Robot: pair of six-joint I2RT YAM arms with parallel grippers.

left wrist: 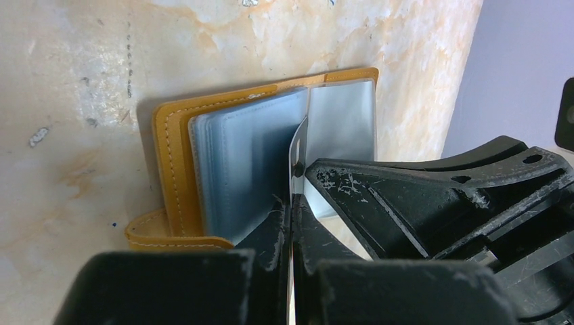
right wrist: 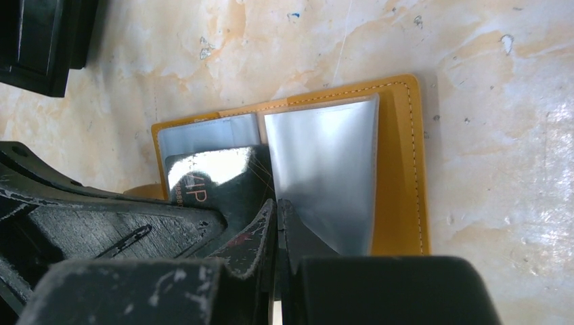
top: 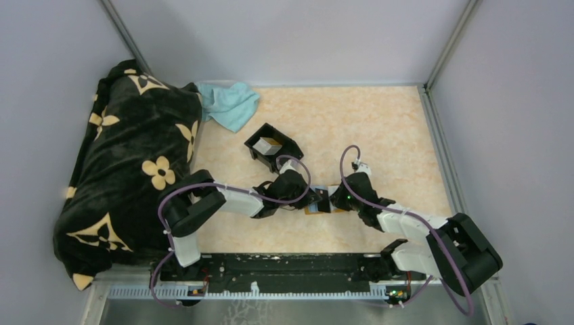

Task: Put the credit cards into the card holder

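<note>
The tan card holder [right wrist: 401, 169] lies spread open on the table, with clear sleeves on both sides. A black card [right wrist: 237, 177] stands tilted over its middle, its lettered face turned to the right wrist camera. In the left wrist view this card [left wrist: 298, 149] shows nearly edge-on, running down between the fingers of my left gripper, which is shut on it. My right gripper is shut at the inner edge of the clear sleeve [right wrist: 325, 162]; whether it pinches that edge is hard to tell. The card's lower end is hidden behind the fingers.
A black box [top: 288, 153] with a few cards [top: 267, 145] inside stands behind the left gripper. A blue cloth [top: 230, 105] and a dark flowered blanket [top: 128, 169] lie to the left. The back right of the table is free.
</note>
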